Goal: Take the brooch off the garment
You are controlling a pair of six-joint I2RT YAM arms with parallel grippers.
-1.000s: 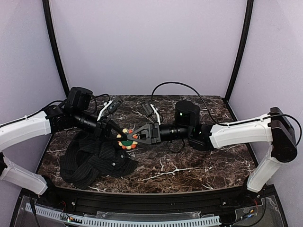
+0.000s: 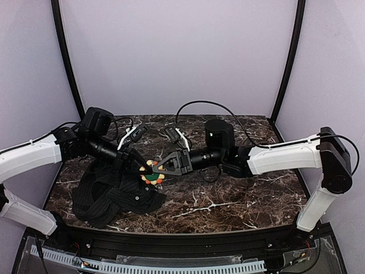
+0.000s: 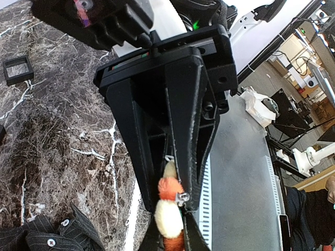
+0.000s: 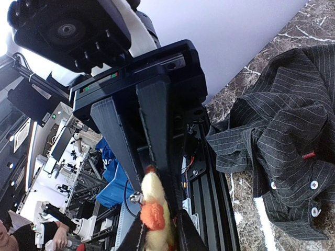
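A flower-shaped plush brooch (image 2: 152, 177), green-centred with orange and cream petals, is held up between my two grippers, above the dark pinstriped garment (image 2: 108, 197) lying on the table's left side. My left gripper (image 2: 145, 168) and my right gripper (image 2: 164, 166) meet at it from either side, both shut on it. In the left wrist view the brooch's petals (image 3: 168, 217) and a small metal piece show at the fingers; the right wrist view shows petals (image 4: 153, 214) and metal at that gripper's fingers too. The garment (image 4: 282, 146) appears apart from the brooch, below it.
The marble table (image 2: 245, 205) is clear at front right and in the middle back. A small black square frame (image 3: 18, 70) lies on it in the left wrist view. Grey walls enclose the back and sides; a black rail runs along the front edge.
The right arm and its gripper have shifted slightly left and up at the wrist over the last second. The brooch and left arm look nearly unchanged.
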